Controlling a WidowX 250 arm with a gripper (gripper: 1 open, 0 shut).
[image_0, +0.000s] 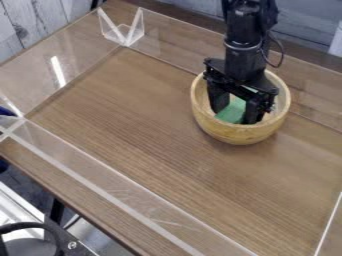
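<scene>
A black robot gripper points down into a light wooden bowl at the upper right of the table. Its fingers are open and reach inside the bowl. A green object lies in the bowl between and under the fingers, partly hidden by them.
The wooden table is mostly clear to the left and in front. A clear plastic piece stands at the upper left. A black object with cables is at the bottom left corner, off the table's edge.
</scene>
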